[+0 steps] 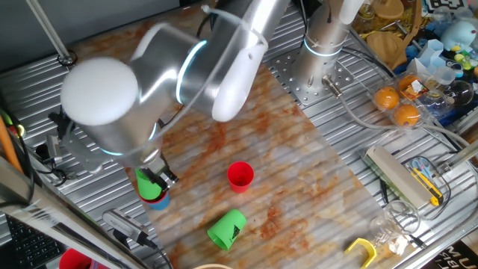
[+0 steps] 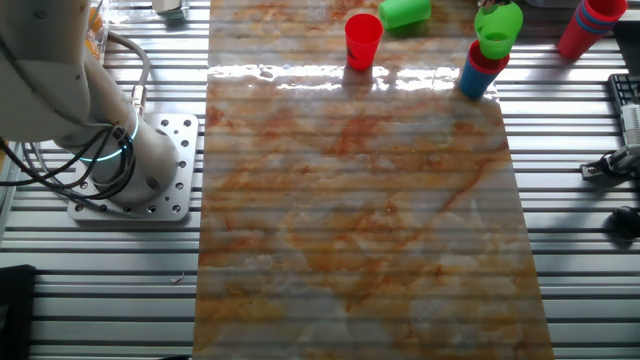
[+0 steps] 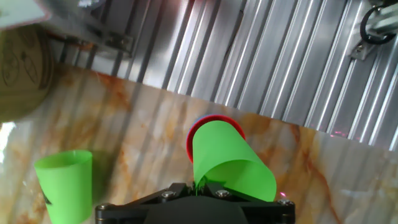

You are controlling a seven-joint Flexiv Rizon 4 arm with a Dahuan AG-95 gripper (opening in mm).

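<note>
My gripper is shut on the rim of a green cup [image 3: 227, 152], seen in the wrist view. That cup is tilted, its narrow end over the mouth of a red cup [image 2: 488, 58] nested in a blue cup [image 2: 474, 82]. In exterior view 1 the held cup [image 1: 148, 184] overlaps the red rim; how deep it sits inside cannot be told. Another green cup [image 1: 226, 229] lies on its side on the marbled board. Between it and the arm's base, a separate red cup [image 1: 240, 176] stands upright.
The marbled board [image 2: 360, 220] has a wide clear area towards the arm's base side. More stacked cups [image 2: 590, 28] stand off the board near the keyboard. A grey device [image 1: 127, 224] sits on the slatted table close to the blue cup.
</note>
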